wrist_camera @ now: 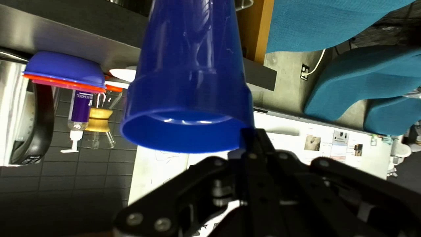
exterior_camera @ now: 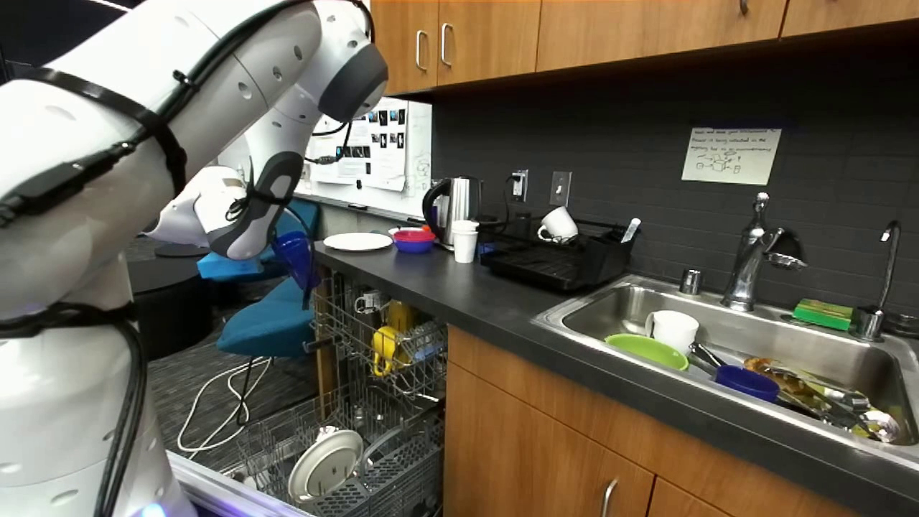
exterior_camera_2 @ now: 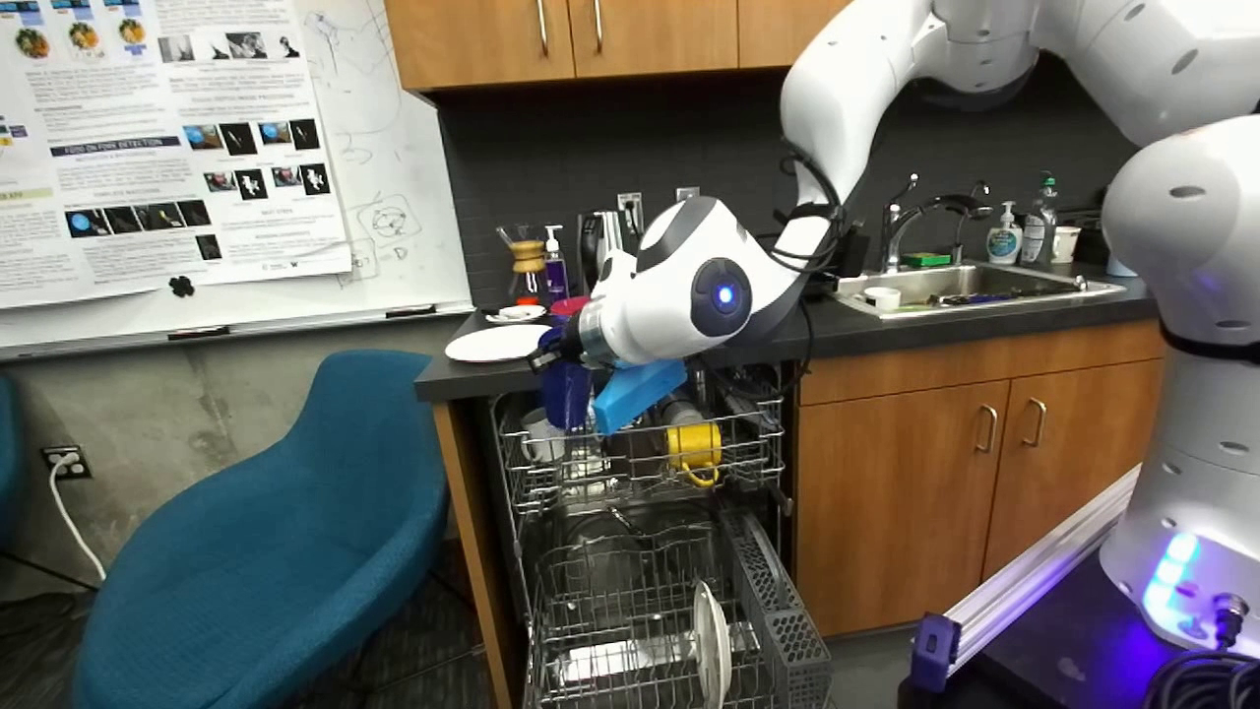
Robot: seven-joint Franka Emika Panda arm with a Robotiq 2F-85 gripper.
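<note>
A dark blue plastic cup (wrist_camera: 189, 91) fills the upper middle of the wrist view, its open mouth facing the camera. My gripper is shut on the cup's thin rim, at the right side of that mouth. In exterior view 2 the cup (exterior_camera_2: 567, 394) hangs beside the counter's left end, over the dishwasher's upper rack (exterior_camera_2: 638, 455). The gripper (exterior_camera_2: 549, 354) shows only as a small dark shape there. From exterior view 1 the cup (exterior_camera: 294, 257) is partly visible beyond the arm, while the fingers are hidden.
The open dishwasher holds a yellow mug (exterior_camera_2: 694, 447) above and a white plate (exterior_camera: 327, 465) below. On the counter sit a white plate (exterior_camera: 357, 242), stacked bowls (exterior_camera: 414, 241) and white cups (exterior_camera: 465, 243). Dishes lie in the sink (exterior_camera: 586, 323). A teal chair (exterior_camera_2: 272, 532) stands left.
</note>
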